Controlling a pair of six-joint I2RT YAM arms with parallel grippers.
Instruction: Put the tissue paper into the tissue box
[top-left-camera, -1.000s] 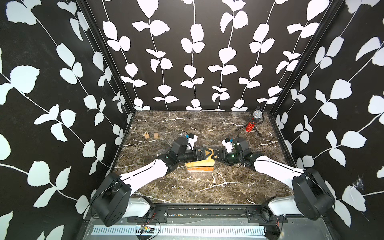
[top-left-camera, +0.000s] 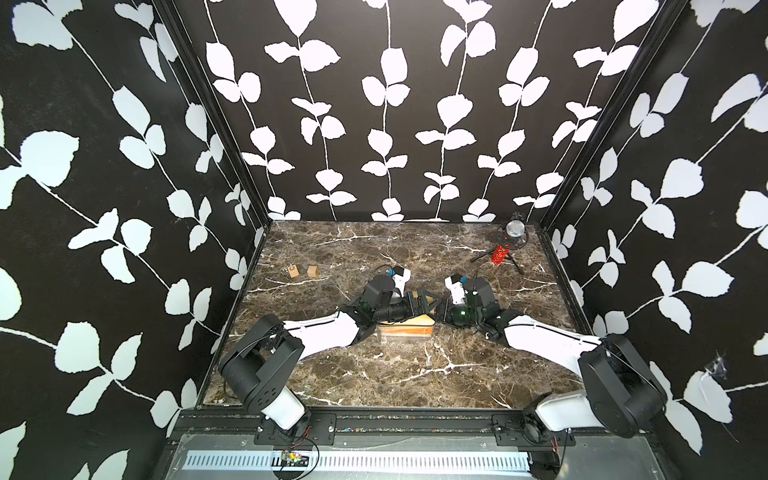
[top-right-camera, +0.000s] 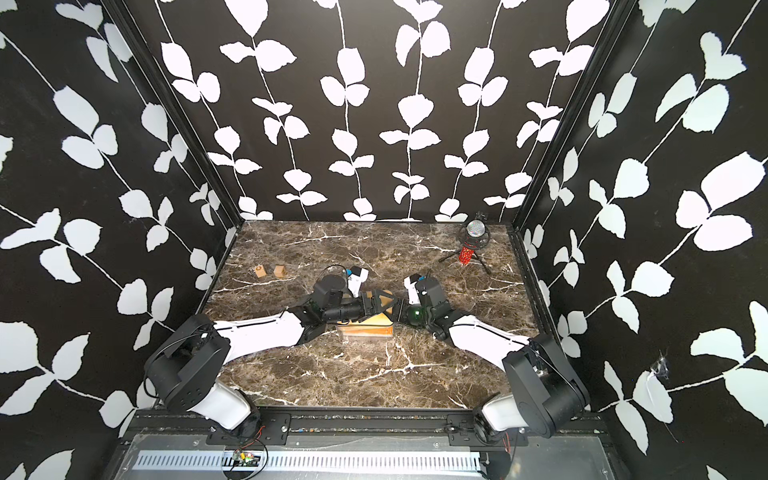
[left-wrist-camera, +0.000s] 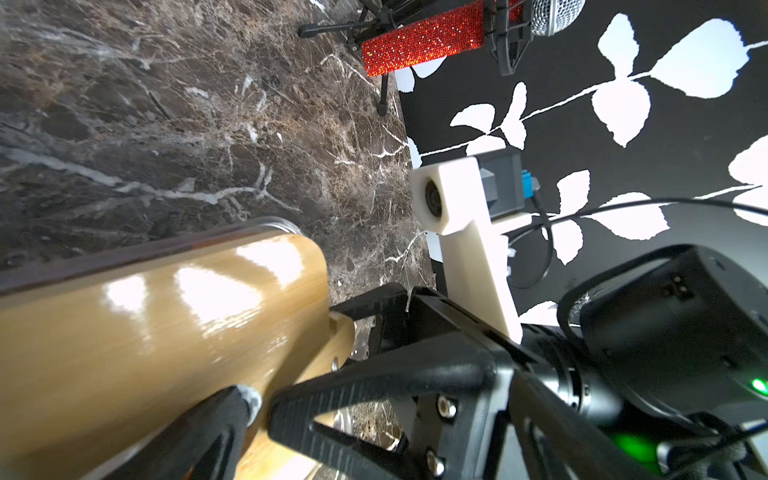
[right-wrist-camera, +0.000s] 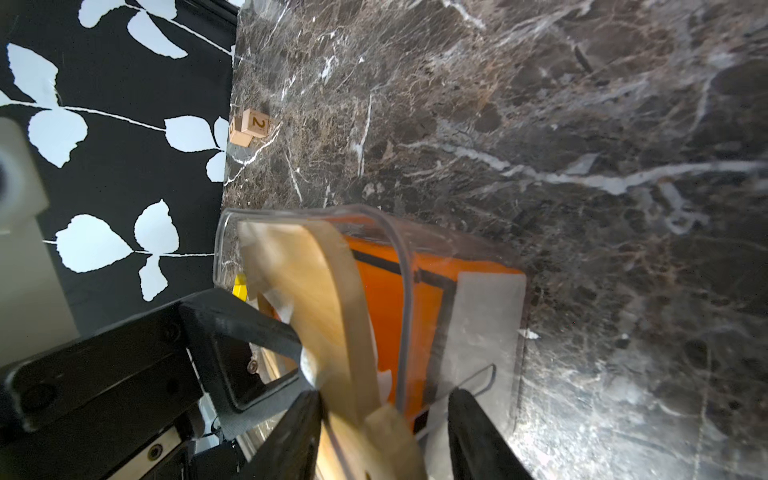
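Note:
The tissue box (right-wrist-camera: 520, 352) has clear walls and stands at mid-table. An orange tissue pack (right-wrist-camera: 384, 312) with a pale label shows inside it. Its wooden lid (left-wrist-camera: 160, 328) sits tilted over the box, one side raised. My left gripper (top-left-camera: 424, 304) is open above the lid; one of its fingers (left-wrist-camera: 200, 440) is by the lid's slot. From the right, my right gripper straddles the end of the lid with its fingers (left-wrist-camera: 320, 408) apart. White tissue (right-wrist-camera: 308, 368) shows by the slot. The grippers hide part of the lid from above.
Two small wooden blocks (top-left-camera: 302, 271) lie at the back left. A red microphone on a tripod (top-left-camera: 501, 254) stands at the back right. The front of the marble table (top-left-camera: 360, 376) is clear. Both grippers are close together.
My left gripper has moved right over the lid, close to the right one. The box has shifted slightly right, and less of the lid shows. The right arm has barely moved.

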